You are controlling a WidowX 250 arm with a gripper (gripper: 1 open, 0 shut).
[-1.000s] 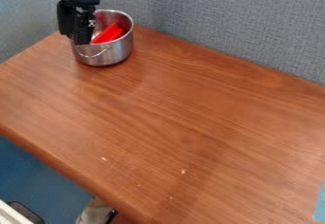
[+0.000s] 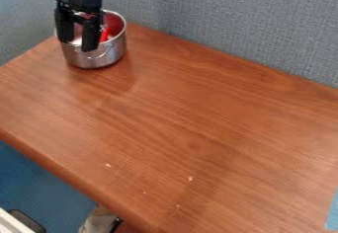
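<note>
My black gripper (image 2: 77, 25) hangs over a silver metal pot (image 2: 103, 53) at the far left of the wooden table, its fingers down in or at the pot's mouth. A red object (image 2: 109, 28) is inside the pot, partly hidden behind the gripper. Whether the fingers grip it or the rim is unclear.
The wooden table (image 2: 199, 128) is mostly bare, with grey padded walls (image 2: 238, 25) behind it. Blue floor shows past the left front edge, with some objects at the bottom left.
My gripper has shifted slightly left, and the pot has moved a little left with it. Less of the red object shows than a second ago.
</note>
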